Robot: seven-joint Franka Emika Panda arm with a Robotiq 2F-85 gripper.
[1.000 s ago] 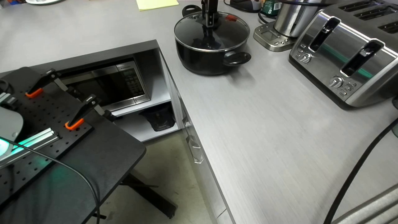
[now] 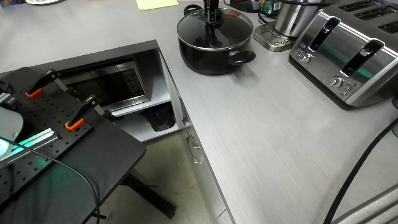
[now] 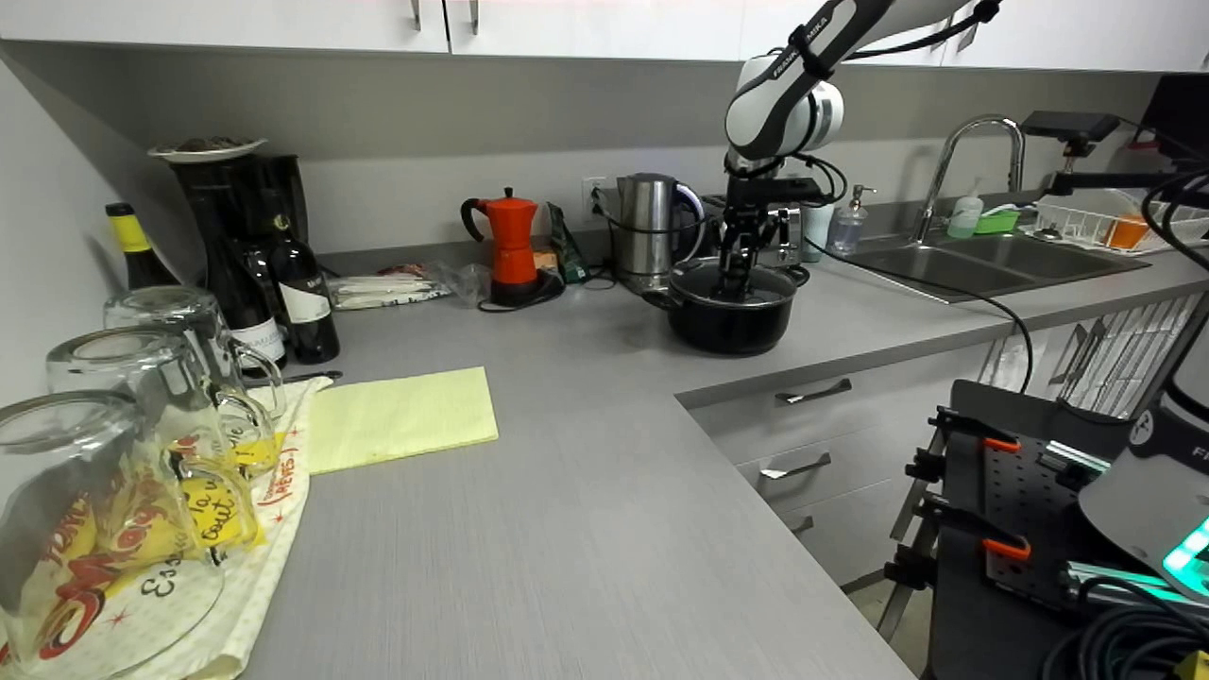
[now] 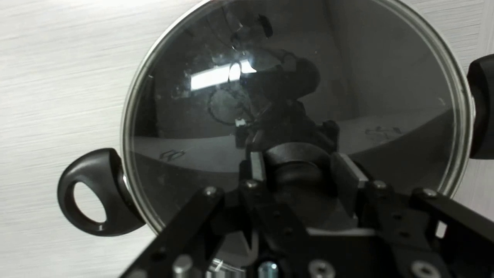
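Note:
A black pot [image 2: 203,61] with two side handles stands on the grey counter, close to the corner above the cabinet opening. Its glass lid [image 4: 194,111] lies on top, metal rim all round. From above, my gripper reaches down to the lid's centre and is shut on the black lid knob [image 4: 298,150], one finger on either side of it. In exterior view 2 the arm comes down vertically over the pot [image 3: 725,329]. The pot's inside is obscured by the dark, reflecting glass.
To the pot's right in exterior view 1 are a kettle base [image 2: 274,37] and a steel toaster [image 2: 335,63]. A yellow cloth [image 3: 397,419] and glass mugs [image 3: 102,476] lie further left in exterior view 2. Bare counter [image 2: 261,149] stretches in front of the pot.
The pot, with its lid on and my gripper at the knob, has shifted slightly right in exterior view 1, toward the kettle base. Everything else there stands as before.

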